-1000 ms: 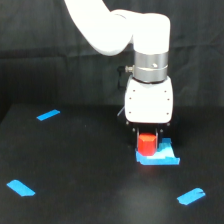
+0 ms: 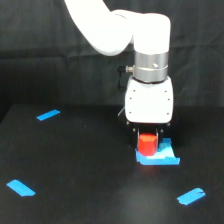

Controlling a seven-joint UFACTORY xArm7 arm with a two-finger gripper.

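Observation:
A small red block (image 2: 147, 144) is at the right of the middle, directly below the white hand of the arm. It appears over a light-blue patch (image 2: 168, 157), possibly a tray or mat, which shows around it. My gripper (image 2: 147, 133) points straight down at the block's top. Its dark fingers are small and hard to make out, so whether they grip the block or only stand around it cannot be told. Whether the block rests on the blue patch or is held just above it is also unclear.
The dark table (image 2: 80, 155) is mostly clear across its left and front. Strips of blue tape lie flat at the back left (image 2: 49, 115), front left (image 2: 20, 188) and front right (image 2: 190, 196). A dark curtain (image 2: 50, 60) hangs behind.

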